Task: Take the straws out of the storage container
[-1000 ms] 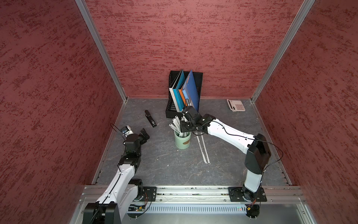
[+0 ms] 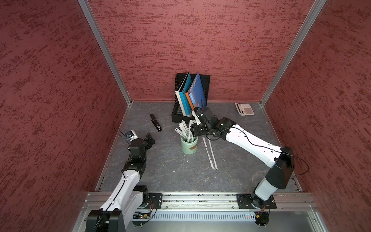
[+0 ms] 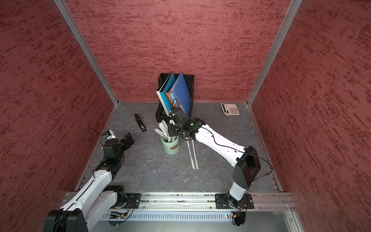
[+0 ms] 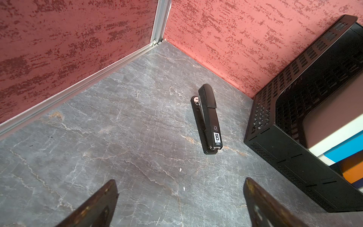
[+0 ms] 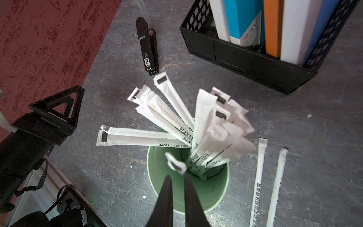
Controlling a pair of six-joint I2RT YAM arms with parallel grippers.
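Observation:
A pale green container [image 2: 188, 147] at mid table holds several white paper-wrapped straws [image 5: 166, 113]. Two loose straws [image 5: 257, 181] lie on the table to its right. My right gripper is over the container among the straw tops, its fingers a narrow gap apart, with a white wrapped end just beyond the fingertips; whether it is held I cannot tell. My left gripper stands open at the left of the table, nothing between its fingers.
A black basket [image 5: 242, 68] of folders stands behind the container. A black stapler [image 4: 208, 117] lies left of it, a calculator [image 2: 244, 109] at the back right. The front of the table is largely clear.
In the top left view, my right arm and gripper have shifted to the right and slightly up over the container. The left arm has not moved.

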